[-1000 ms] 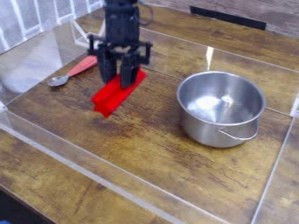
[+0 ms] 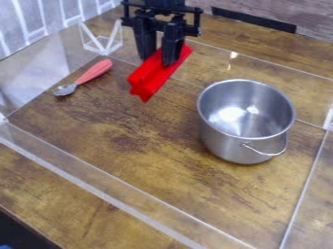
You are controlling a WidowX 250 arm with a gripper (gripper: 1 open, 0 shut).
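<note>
My black gripper (image 2: 162, 49) is at the top centre of the camera view, shut on a red block (image 2: 154, 76), which hangs tilted below it, up and to the left of a steel pot (image 2: 244, 124) with a wire handle. A spoon with a red handle (image 2: 92, 73) lies on the wooden table (image 2: 143, 175) to the left.
A white wire object (image 2: 101, 41) stands behind the spoon. Clear panel edges run along the left and front. The table's middle and front are bare.
My gripper has moved up in the view, away from the front, carrying the red block. The pot and spoon have stayed in place.
</note>
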